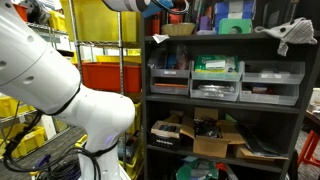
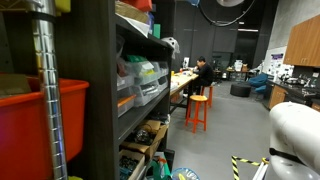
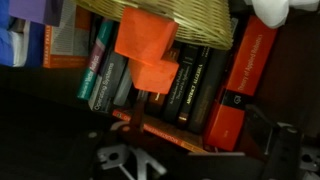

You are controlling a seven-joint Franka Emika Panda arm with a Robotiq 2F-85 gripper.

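Observation:
My gripper is open, its dark fingers set wide apart along the lower part of the wrist view, with nothing held between them. Above the gap an orange object overlaps the rim of a wicker basket; its exact form is unclear. A row of books stands behind, among them a red-orange book at the right and a green-spined book at the left. In the first exterior view the arm reaches in at the top, by the upper shelf and its wicker basket; the fingertips are hard to make out there.
Clear plastic drawers fill the middle shelf, with cardboard boxes below. A grey plush toy hangs at the upper right. A red bin stands at the left of the second exterior view; a person sits farther back.

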